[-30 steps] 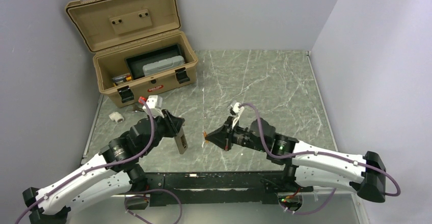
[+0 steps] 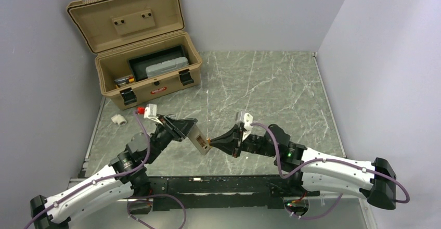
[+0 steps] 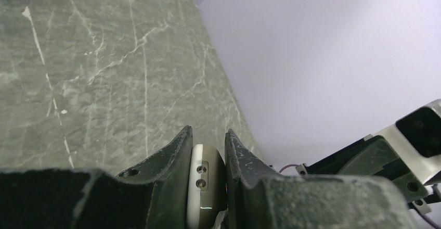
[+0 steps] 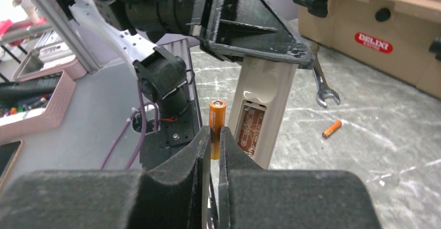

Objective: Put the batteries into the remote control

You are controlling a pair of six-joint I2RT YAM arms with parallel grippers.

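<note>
My left gripper [image 2: 188,125] is shut on the beige remote control [image 2: 199,139], whose end shows between the fingers in the left wrist view. In the right wrist view the remote [image 4: 278,104] hangs with its open battery compartment facing my right gripper. That gripper holds an orange battery [image 4: 217,112] upright between its fingertips, just beside the compartment. A second orange battery [image 4: 332,128] lies on the marble surface behind the remote.
An open tan toolbox [image 2: 148,91] stands at the back left. A wrench [image 4: 326,91] and a white object [image 2: 118,119] lie near it. The surface [image 2: 270,88] at back right is clear.
My left gripper has moved right, bringing the remote closer to the battery in my right gripper and tilting it more. The right arm has shifted slightly.
</note>
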